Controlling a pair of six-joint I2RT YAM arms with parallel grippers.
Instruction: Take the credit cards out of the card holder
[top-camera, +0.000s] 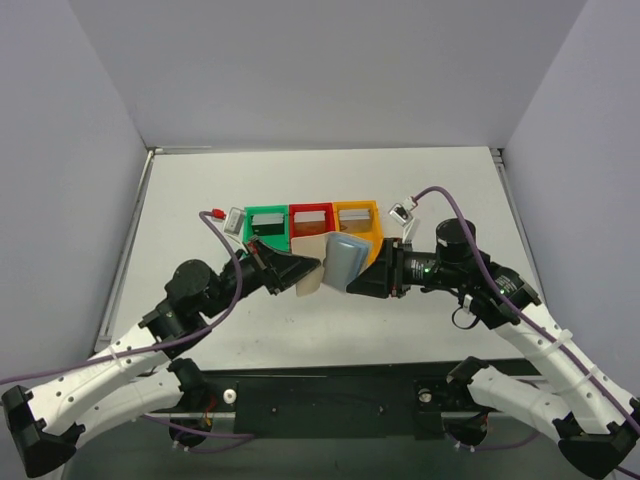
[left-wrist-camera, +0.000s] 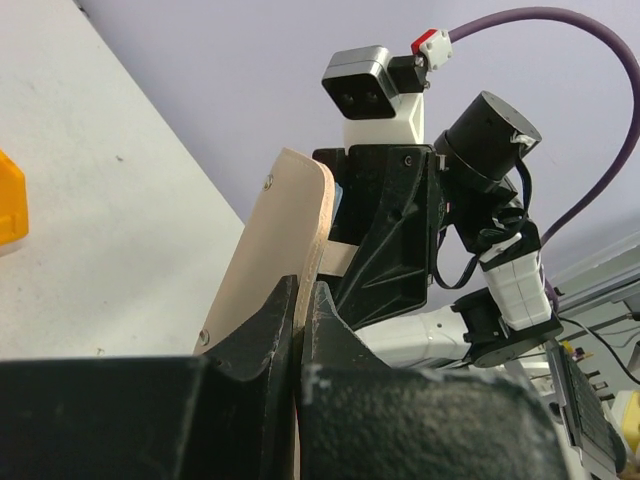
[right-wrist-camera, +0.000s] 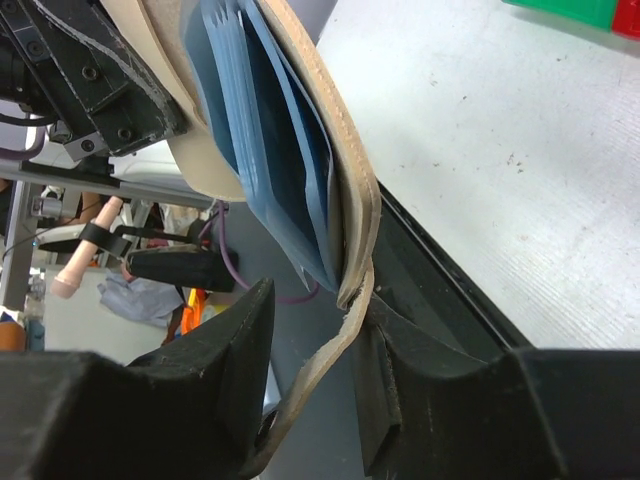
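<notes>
The card holder (top-camera: 343, 262), tan outside with blue sleeves inside, is held in the air between my two grippers. My left gripper is shut on one tan cover; the cover stands upright in the left wrist view. In the right wrist view the holder gapes, showing layered blue sleeves (right-wrist-camera: 262, 150); whether cards sit inside cannot be made out. My right gripper is part open, the holder's tan strap running between its fingers and touching the right one. From above, that gripper's tips are partly hidden by its own body.
Behind the holder stand joined green (top-camera: 252, 241), red (top-camera: 297, 238) and orange (top-camera: 374, 237) trays with flat items in them. White table (top-camera: 430, 180) is clear around them. The table's front edge lies below the arms.
</notes>
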